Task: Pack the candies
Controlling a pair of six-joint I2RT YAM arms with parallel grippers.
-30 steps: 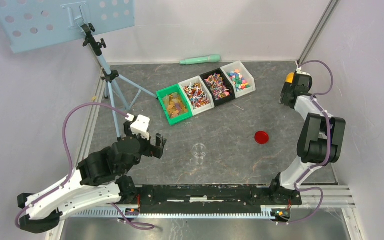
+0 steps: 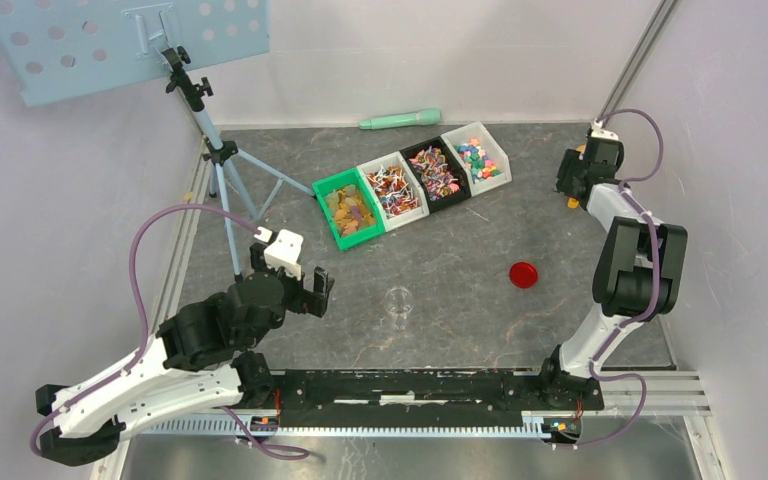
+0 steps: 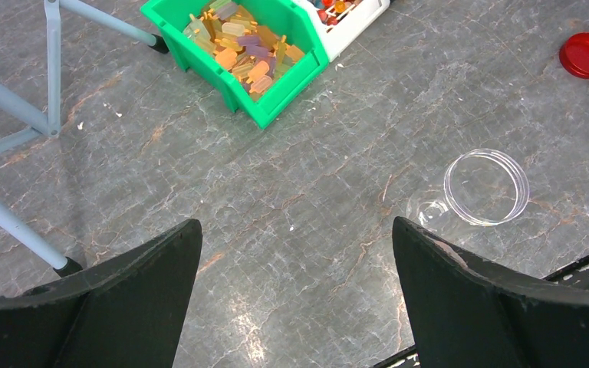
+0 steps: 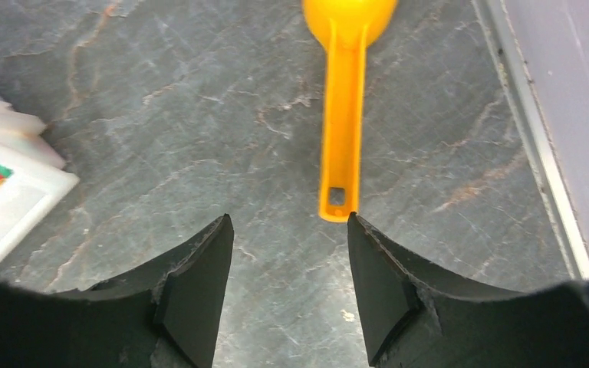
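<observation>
Four candy bins stand in a row at the back: green (image 2: 322,188), white (image 2: 395,212), black (image 2: 448,200), white (image 2: 492,183). A clear jar (image 3: 485,217) lies at front centre, a red lid (image 2: 523,275) to its right. At the back right, my right gripper is over the handle end of an orange scoop (image 4: 340,130), its fingers apart with nothing between them. My left gripper stands open and empty at the front left, left of the jar.
A tripod (image 2: 230,220) with a board occupies the left back. A green cylinder (image 2: 400,120) lies behind the bins. Walls border the floor at the back and right, close beside the scoop. The middle is clear.
My right gripper has shifted slightly in the top view, showing some of the scoop's handle below it. The left arm and the bins are unchanged.
</observation>
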